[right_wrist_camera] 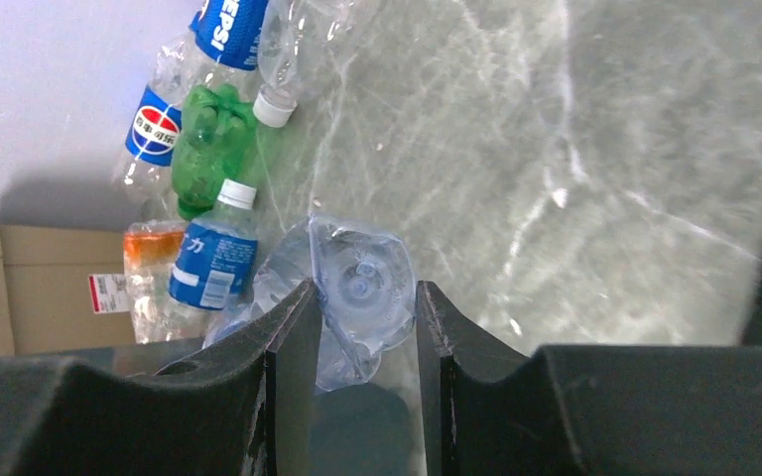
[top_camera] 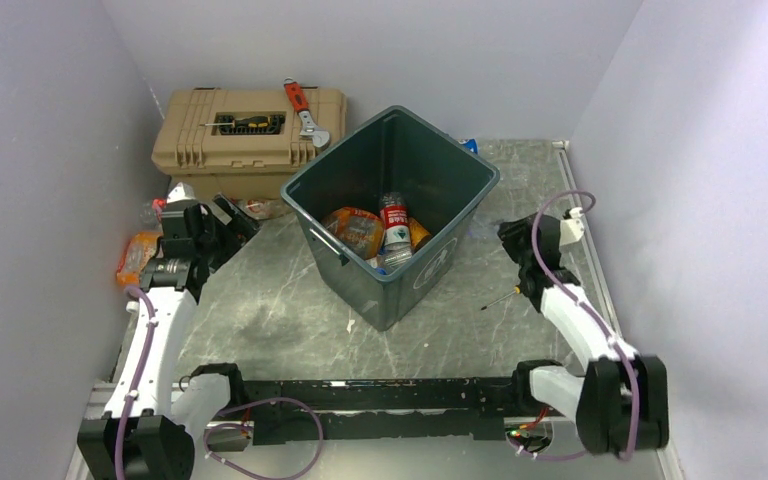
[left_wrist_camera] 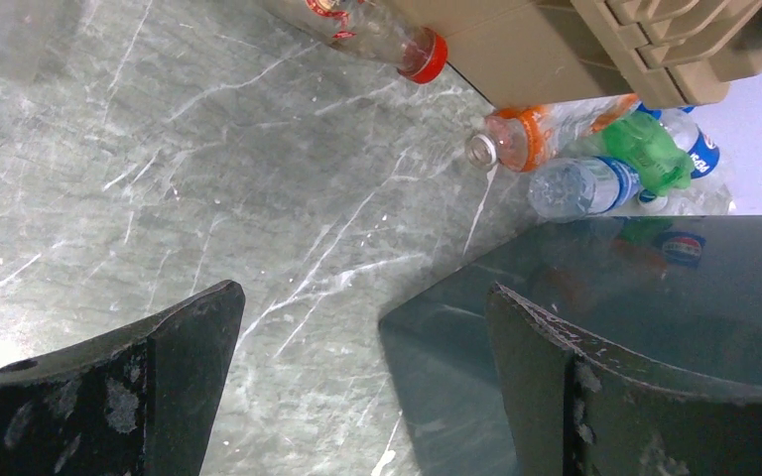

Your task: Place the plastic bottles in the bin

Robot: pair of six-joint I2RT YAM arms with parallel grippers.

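Note:
The dark green bin [top_camera: 350,292] stands in the middle with bottles and wrappers inside. My right gripper is shut on a crumpled clear plastic bottle [right_wrist_camera: 362,268], right of the bin in the top view. More bottles lie behind it in the right wrist view: a green one [right_wrist_camera: 208,149], Pepsi-labelled ones [right_wrist_camera: 154,129] and a blue-labelled one [right_wrist_camera: 208,263]. My left gripper stands open and empty at the left, over the floor near a red-capped bottle [left_wrist_camera: 357,30].
A tan case [top_camera: 190,140] with an adjustable wrench [top_camera: 310,125] and a screwdriver on top fills the back left. Another screwdriver [top_camera: 500,298] lies right of the bin. Grey walls close in the sides and back.

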